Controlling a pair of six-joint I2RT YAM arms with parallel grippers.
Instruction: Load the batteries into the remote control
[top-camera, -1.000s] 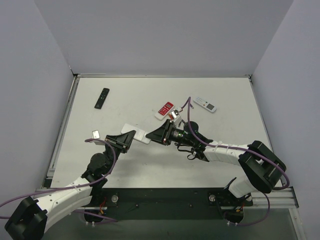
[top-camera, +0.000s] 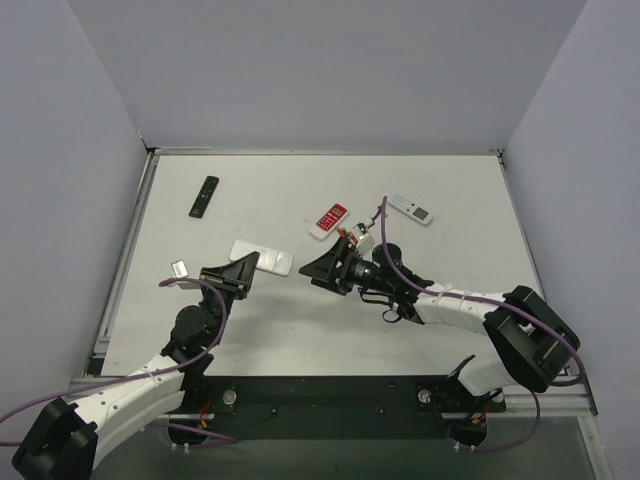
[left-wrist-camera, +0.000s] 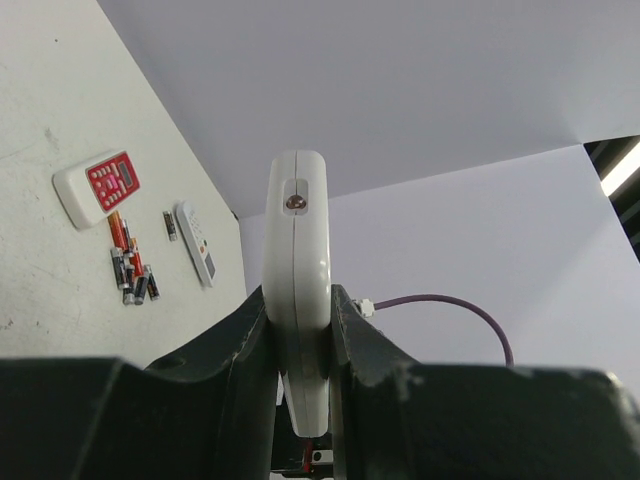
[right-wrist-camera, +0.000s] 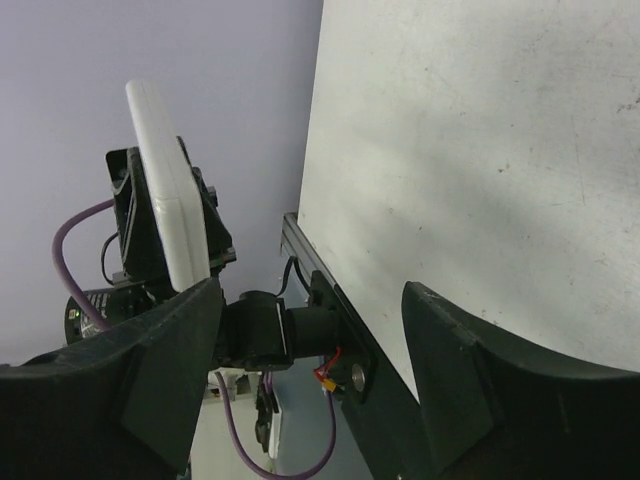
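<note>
A white remote (top-camera: 262, 257) is held off the table by my left gripper (top-camera: 246, 272), which is shut on it. In the left wrist view the remote (left-wrist-camera: 297, 290) stands edge-on between the dark fingers, a small screw or round spot near its upper end. Nothing is held between the parted fingers of my right gripper; it is open, a short way right of the remote. Several batteries (left-wrist-camera: 128, 262) lie grouped on the table; the right arm partly covers them in the top view. Whether the remote's compartment is uncovered, I cannot tell.
A red-faced white remote (top-camera: 329, 221) and a white remote with a grey screen (top-camera: 410, 208) lie behind the right arm. At the back left is a black remote (top-camera: 204, 197). The front middle of the table is clear.
My grippers have drawn apart. The left one moved left with the white remote, while the right one, which was at the remote's right end, now stands clear and spread wider.
</note>
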